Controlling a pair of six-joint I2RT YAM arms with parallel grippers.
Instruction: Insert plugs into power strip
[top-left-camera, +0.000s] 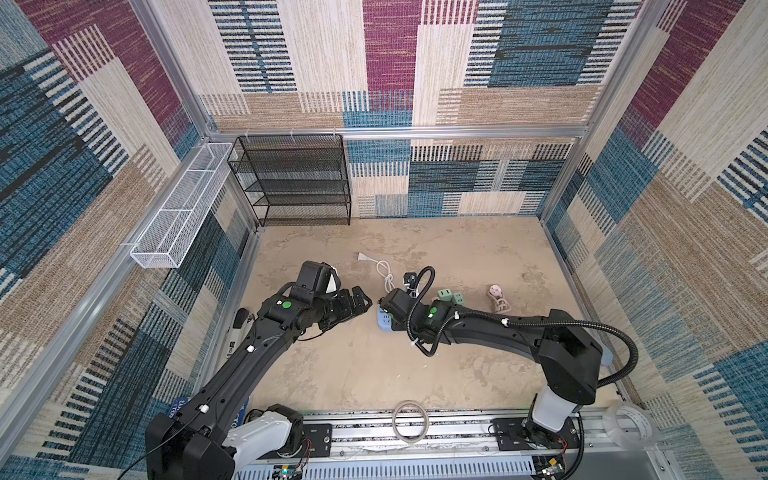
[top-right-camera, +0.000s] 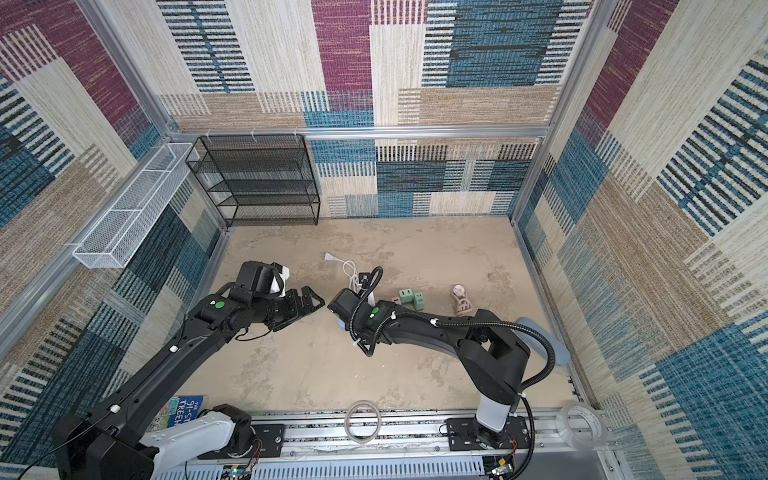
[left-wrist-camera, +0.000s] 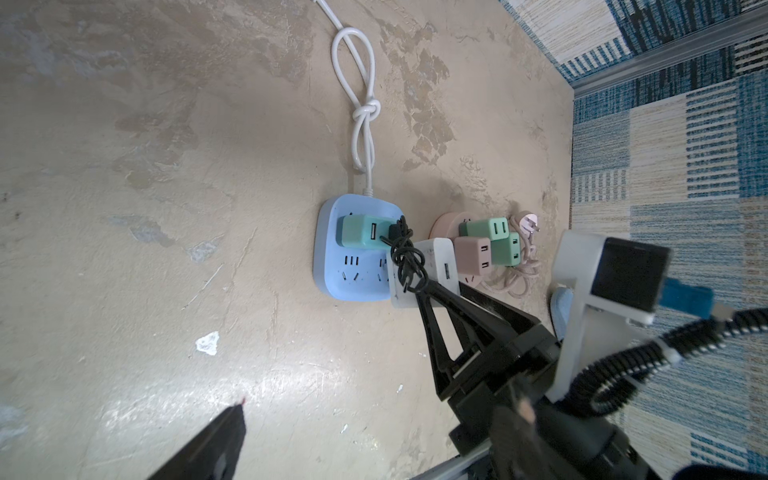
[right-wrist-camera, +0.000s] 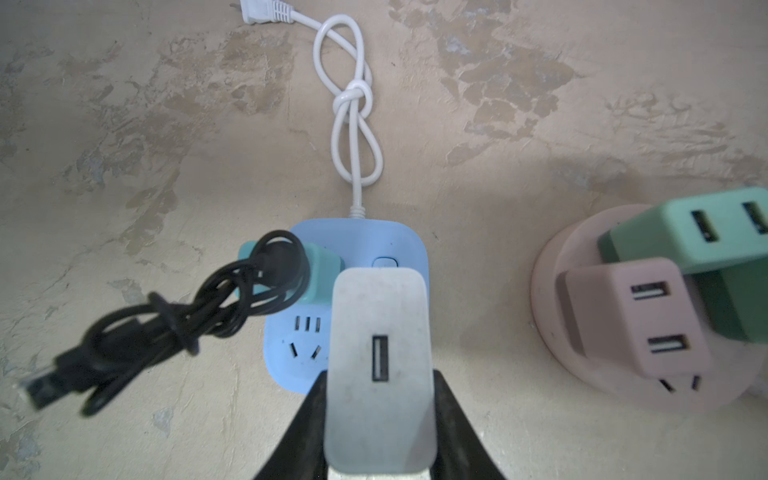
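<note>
A blue power strip (left-wrist-camera: 352, 280) lies mid-table with a mint charger (right-wrist-camera: 320, 268) on it, bearing a coiled black cable (right-wrist-camera: 200, 316). My right gripper is around a white charger (right-wrist-camera: 380, 312) at the strip's right side; whether it is seated in the sockets is hidden. My left gripper hangs open left of the strip, nothing between its fingers. A pink round strip (right-wrist-camera: 552, 344) holds green (right-wrist-camera: 668, 232) and pink (right-wrist-camera: 608, 312) chargers.
A knotted white cord (right-wrist-camera: 352, 144) runs behind the blue strip. A black wire rack (top-left-camera: 288, 196) stands at the back left. The table's front-left area (top-left-camera: 304, 376) holds a blue book and a black-and-white object by the left wall.
</note>
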